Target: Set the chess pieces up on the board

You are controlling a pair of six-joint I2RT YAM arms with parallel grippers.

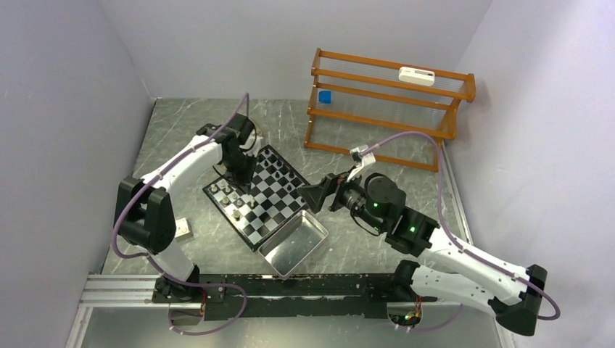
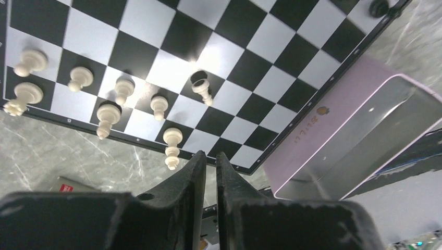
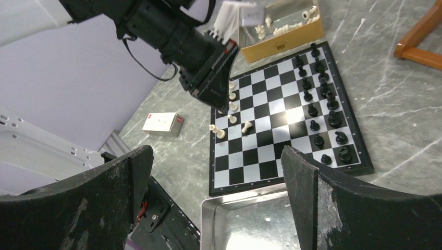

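Note:
The chessboard (image 1: 270, 214) has black pieces along its right side and white pieces along its left. In the left wrist view, a white piece (image 2: 204, 92) with its dark underside showing is tipped over or lying among the middle squares, apart from the upright white pawns (image 2: 159, 107). My left gripper is over the board, slightly open, with nothing visible between its fingers. My right gripper (image 1: 321, 190) stands open at the board's right, near the metal tray, with nothing between its fingers.
A metal tray (image 1: 319, 243) sits in front of the board. A box (image 3: 281, 48) of loose white pieces lies behind it, largely hidden by my left arm in the top view. A wooden rack (image 1: 391, 114) stands at back right, a small white box (image 3: 161, 125) at left.

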